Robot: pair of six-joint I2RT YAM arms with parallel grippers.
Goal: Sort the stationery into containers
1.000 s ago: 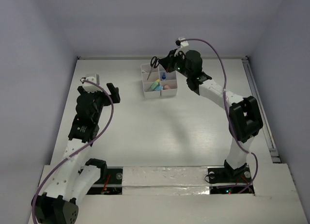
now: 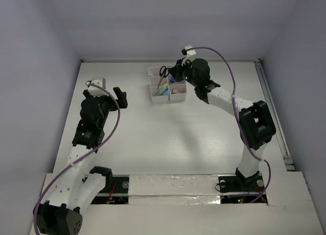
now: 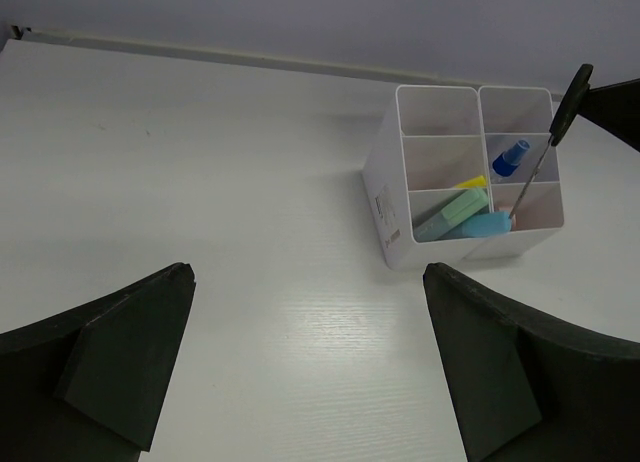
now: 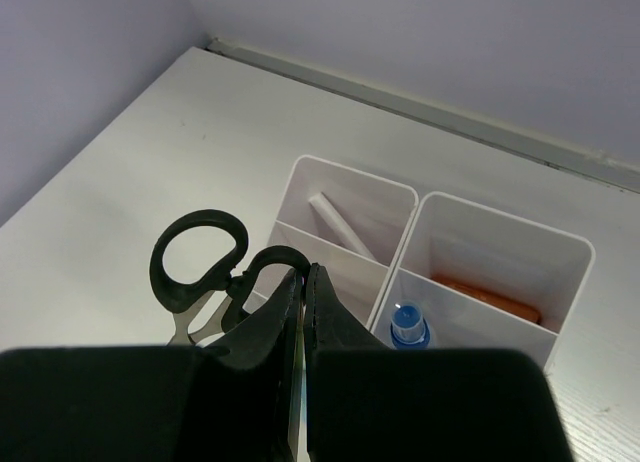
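My right gripper [image 2: 171,71] is shut on a pair of black-handled scissors [image 4: 200,287], held over the white divided organizer [image 3: 392,232] with the blades pointing down. In the right wrist view the organizer's compartments hold a white stick [image 4: 340,222], an orange item [image 4: 485,297] and a blue bottle [image 4: 409,324]. The left wrist view also shows a green item [image 3: 451,214], a cyan item [image 3: 480,225] and a yellow piece [image 3: 471,182] inside it. My left gripper stands open at the left of the table, empty, away from the organizer.
The white table [image 2: 153,138] is bare around the organizer, with wide free room in front of it and to the left. Walls [image 2: 285,113] border the workspace at the back and sides.
The right gripper with the scissors has moved slightly down and toward the front right in the top view. The left arm looks practically still.
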